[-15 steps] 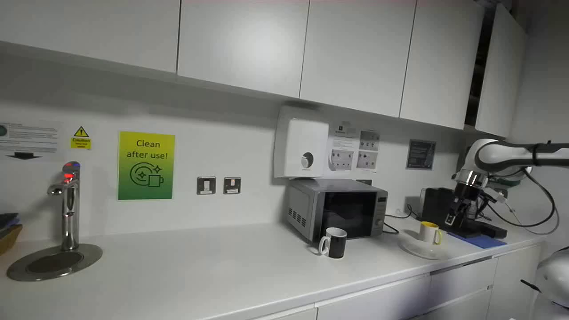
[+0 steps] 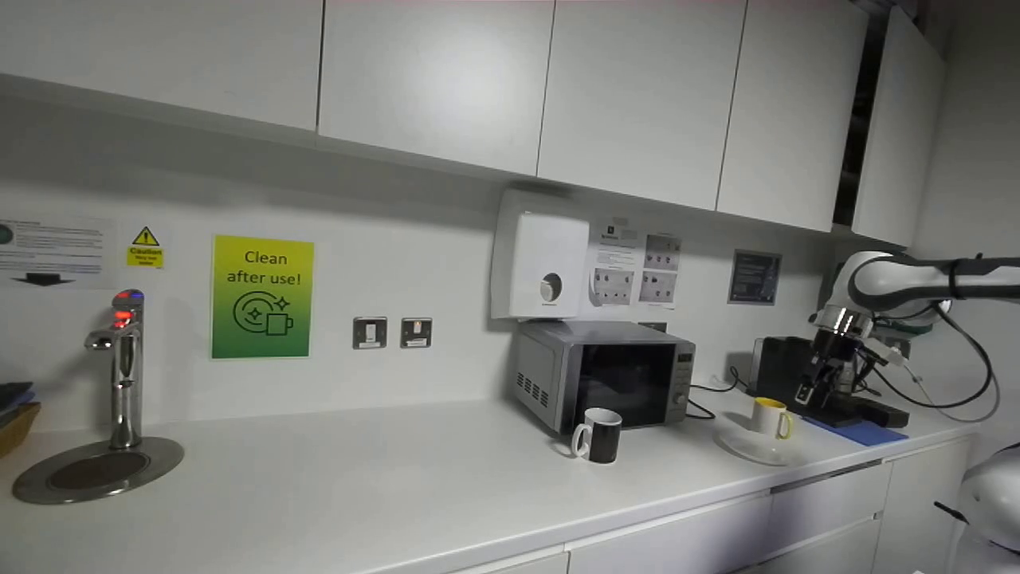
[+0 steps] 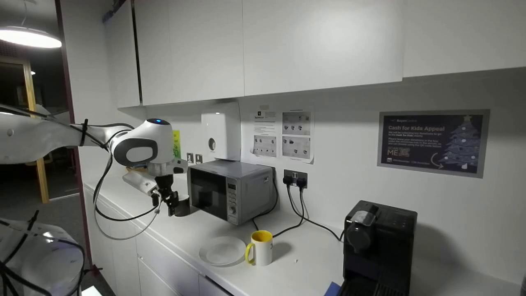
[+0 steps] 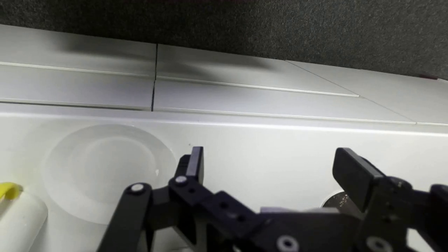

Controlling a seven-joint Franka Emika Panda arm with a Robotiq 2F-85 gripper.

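Observation:
My gripper stands open above the counter, its two fingers wide apart and nothing held between them. In exterior view 2 the gripper [image 3: 171,203] hangs in front of the black mug [image 3: 183,206], partly covering it. A white plate [image 3: 217,252] lies flat on the counter, with a white mug with a yellow inside and handle [image 3: 264,249] upright beside it. In the wrist view the plate [image 4: 113,168] is left of the fingers and the yellow-handled mug [image 4: 23,222] at the lower left edge. The black mug's dark opening [image 4: 342,203] shows partly behind the right finger.
A microwave [image 3: 231,190] stands against the wall, with cables behind it. The coffee machine [image 3: 379,246] is at the right in exterior view 2, a blue mat [image 2: 865,432] near it. A tap [image 2: 125,373] stands far left; the counter [image 2: 363,488] between is otherwise clear.
In exterior view 1 the arm and gripper have shifted only very slightly, a touch to the left. The mugs and plate have stayed where they were.

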